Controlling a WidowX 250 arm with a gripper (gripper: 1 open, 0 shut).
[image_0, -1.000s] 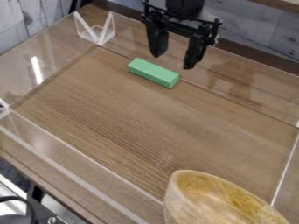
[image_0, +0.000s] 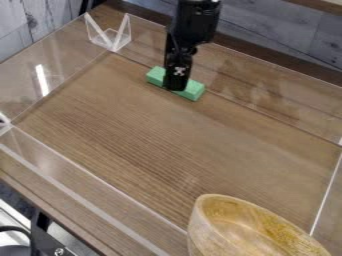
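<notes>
My black gripper (image_0: 175, 74) hangs near the back centre with its fingers pointing down, open, directly over a small green block (image_0: 191, 89) on the wooden table (image_0: 134, 140). Part of the block is hidden behind the fingers; whether they touch it I cannot tell.
A large yellow bowl-like object (image_0: 247, 230) fills the lower right. A clear plastic V-shaped piece (image_0: 110, 33) stands at the back left. The middle and left of the table are clear. Raised edges border the back and sides.
My gripper has moved left and down toward the green block and has turned, so it now looks narrower. The block has stayed where it was.
</notes>
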